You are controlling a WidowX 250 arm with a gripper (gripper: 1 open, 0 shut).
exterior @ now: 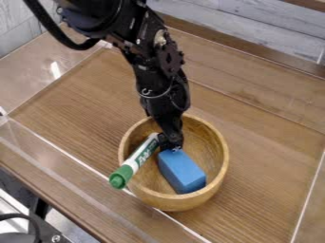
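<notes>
A tan round bowl (200,194) holds a blue block (181,170) on its right side. A green and white tube (136,160) leans in the bowl's left part, its green cap over the front-left rim. My black gripper (166,135) reaches down into the back of the bowl at the tube's upper end. Its fingertips are dark and partly hidden, so their hold on the tube is unclear.
The wooden surface (260,123) is clear around the bowl to the left, right and back. Dark cables lie off its front-left edge.
</notes>
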